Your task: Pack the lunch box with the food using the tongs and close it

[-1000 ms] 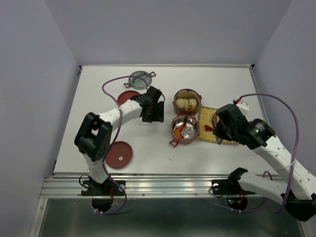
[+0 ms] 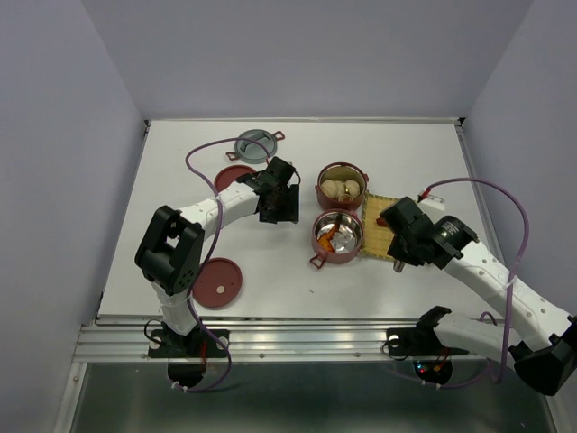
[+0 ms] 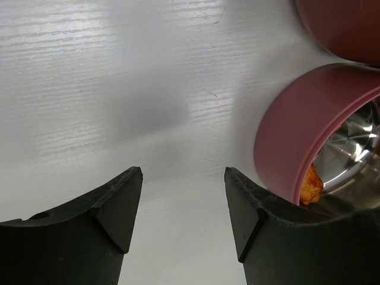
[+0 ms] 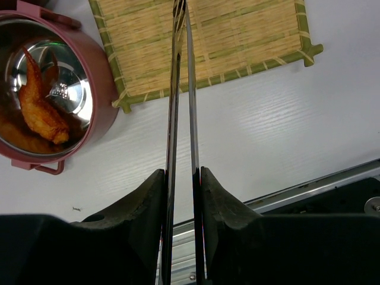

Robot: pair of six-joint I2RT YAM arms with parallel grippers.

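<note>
A pink pot [image 2: 324, 253] holding a piece of fried chicken [image 4: 41, 110] sits mid-table, and behind it a second pot [image 2: 343, 188] holds pale round food. My right gripper is shut on metal tongs [image 4: 193, 136], held above the bamboo mat [image 4: 249, 41]. A small reddish item on the mat is partly hidden by the right arm in the top view. My left gripper stands part open beside the pink pot, with nothing between its fingers.
Red plates or lids [image 2: 215, 283] lie at front left and behind the left arm [image 2: 234, 171], with a grey lid [image 2: 256, 149] at back left. Free table lies left of the pots and at back right.
My right arm has moved left and toward the table's front with the tongs. The left arm and the pots have not visibly moved.
</note>
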